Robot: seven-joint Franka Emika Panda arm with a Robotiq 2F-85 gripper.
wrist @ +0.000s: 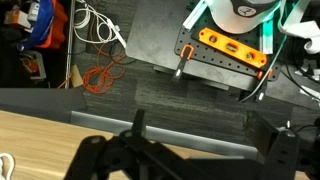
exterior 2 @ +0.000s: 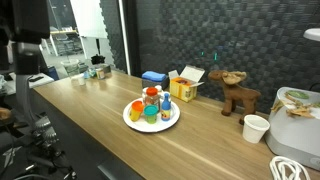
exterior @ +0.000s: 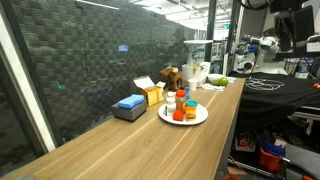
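Note:
My gripper is open in the wrist view, its dark fingers wide apart with only dark floor between them. Away from the table items, it looks down beside the wooden table's edge. On the table, a white plate holds several small items: an orange-red-lidded jar, a blue bottle, a teal-green round piece and a yellow piece. Part of the arm shows at upper right in exterior view 1; its fingertips cannot be made out there.
Behind the plate are a yellow box, a blue cloth on a dark box, a brown toy moose and a white cup. A white cable lies at the right. The table's near left part is bare in exterior view 1.

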